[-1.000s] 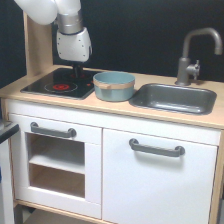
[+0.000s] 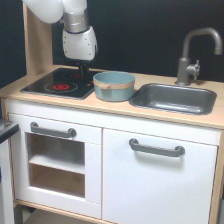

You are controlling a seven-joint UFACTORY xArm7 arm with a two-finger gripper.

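The white robot arm reaches in from the top left, and its dark gripper [image 2: 82, 68] hangs above the back of the black stovetop [image 2: 50, 86], which has a red ring on it. A teal pot [image 2: 115, 90] stands on the wooden counter just right of the stovetop. Whether the gripper is open or shut is too small and dark to tell.
A steel sink [image 2: 172, 102] with a grey faucet [image 2: 185, 65] takes up the right of the counter [image 2: 120, 112]. Below are an open white shelf [image 2: 57, 163] and a closed door [image 2: 150, 190] with a handle. A white panel stands at the far left.
The arm and gripper have shifted slightly to the right. The pot and everything else stand as before.
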